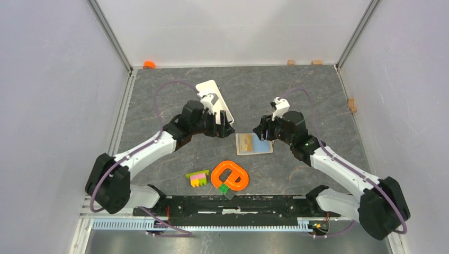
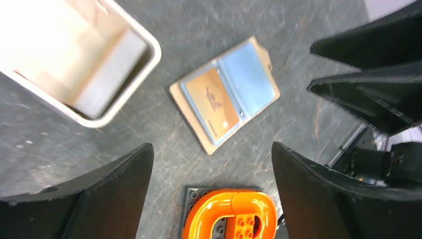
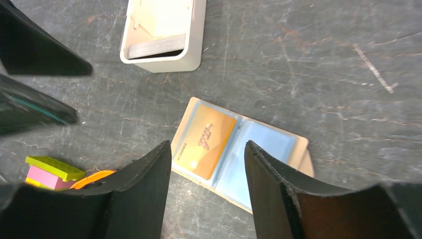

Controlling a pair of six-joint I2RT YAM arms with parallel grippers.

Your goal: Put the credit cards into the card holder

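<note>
The card holder (image 3: 239, 159) lies flat and unfolded on the table, with a pale blue lining on its right half. On its left half rests an orange-gold card (image 2: 211, 102), which looks seated in the clear pocket. My left gripper stands open above and to the left of the holder, empty between its fingers. Higher up on the right side, my right gripper is partly open over the holder, its fingers apart and nothing held. No loose card shows on the table.
A white tray (image 1: 219, 95) stands behind the holder. Toward the front lie an orange ring-shaped toy (image 1: 242, 174) and toy blocks (image 1: 198, 180) in pink, yellow and green. Much of the back and right table is bare.
</note>
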